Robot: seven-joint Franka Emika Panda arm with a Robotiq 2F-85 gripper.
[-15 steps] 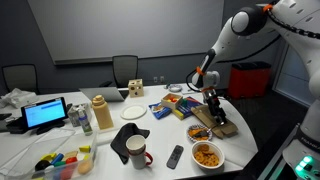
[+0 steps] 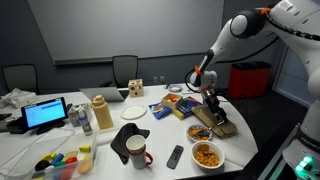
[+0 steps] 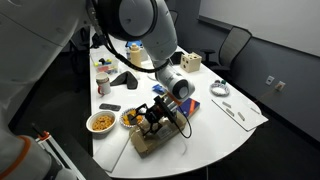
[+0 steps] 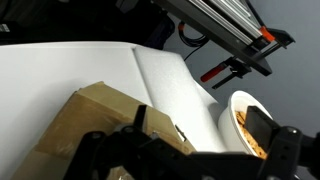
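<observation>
My gripper hangs low over a brown cardboard piece at the right side of the white table. In exterior view 2 the gripper is above the same cardboard. The wrist view has the dark fingers at the bottom, spread apart, with the cardboard in front of and below them. The fingers stand open, and I make out nothing held. Whether the fingertips touch the cardboard cannot be told.
A bowl of orange pieces stands near the table's front edge, beside a plate of snacks. A mug, a black cloth and a dark remote lie further left. The table right of the cardboard is bare.
</observation>
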